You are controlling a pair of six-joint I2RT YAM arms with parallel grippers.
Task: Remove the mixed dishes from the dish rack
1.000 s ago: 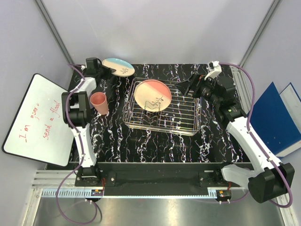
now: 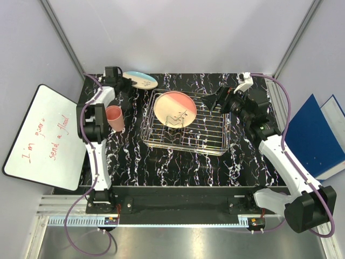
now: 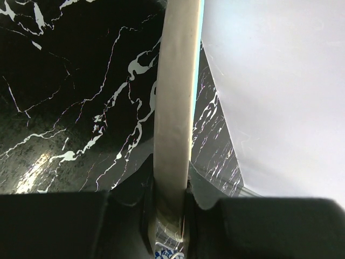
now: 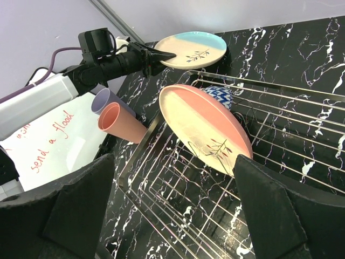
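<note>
My left gripper (image 2: pixel 128 83) is shut on the edge of a cream and light-blue plate (image 2: pixel 141 80) behind the rack's back left corner. In the left wrist view the rim of this plate (image 3: pixel 175 102) runs up from between the fingers. A cream and pink plate (image 2: pixel 175 110) leans upright in the wire dish rack (image 2: pixel 210 135). Behind it, in the right wrist view, a blue-and-white patterned dish (image 4: pixel 219 96) shows in part. My right gripper (image 2: pixel 215 100) stands open over the rack's right part, with nothing between its fingers.
Left of the rack are a pink cup (image 2: pixel 115 118) and, in the right wrist view, a purple cup (image 4: pixel 109 101). A whiteboard (image 2: pixel 46 137) leans at the left, a blue folder (image 2: pixel 312 135) at the right. The counter in front of the rack is clear.
The left gripper and its plate have shifted slightly right and down in the top view, and the plate looks narrower. The right arm and the rack have stayed still.
</note>
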